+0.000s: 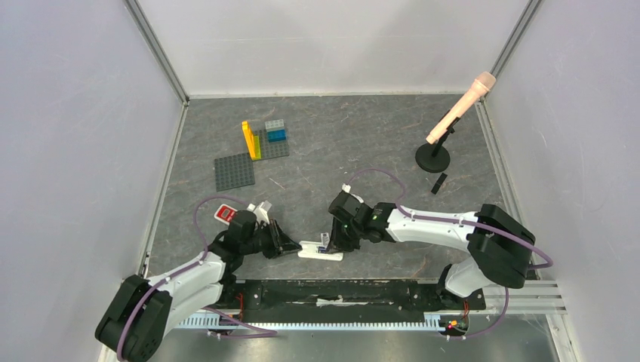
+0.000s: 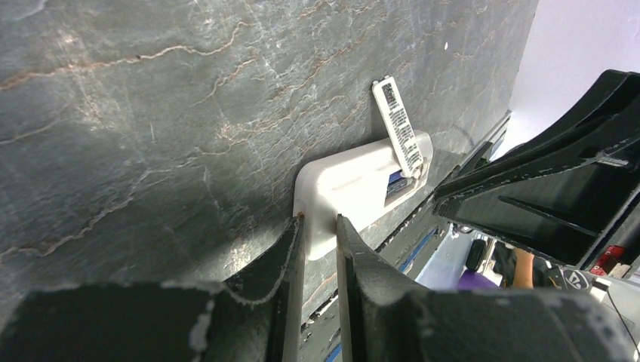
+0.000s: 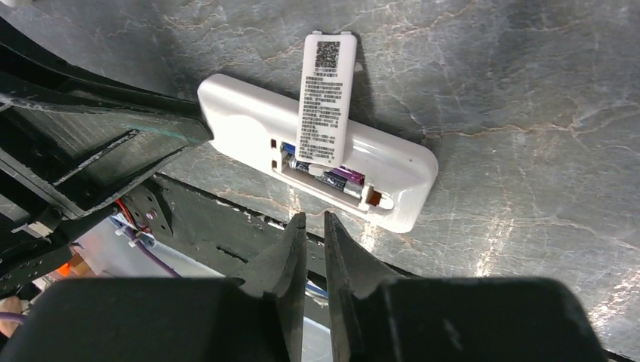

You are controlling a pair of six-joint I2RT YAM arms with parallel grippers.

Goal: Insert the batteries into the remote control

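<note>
A white remote [image 3: 249, 121] lies on the table with its battery compartment uncovered, batteries [image 3: 340, 179] visible inside. Its cover [image 3: 324, 90], printed with a label, rests crosswise over part of the compartment, sticking out past the remote's back edge. My left gripper is shut on the remote's left end. My right gripper is over the remote's front side, its fingertips close together with nothing visible between them; in the left wrist view it appears beyond the remote at the right.
Lego plates [image 1: 234, 172] with bricks stand at the back left, near a red-and-white object [image 1: 223, 213]. A microphone on a stand [image 1: 432, 157] and a small black bar [image 1: 439, 183] are at the right. The front frame edge [image 1: 347, 298] is close to the remote.
</note>
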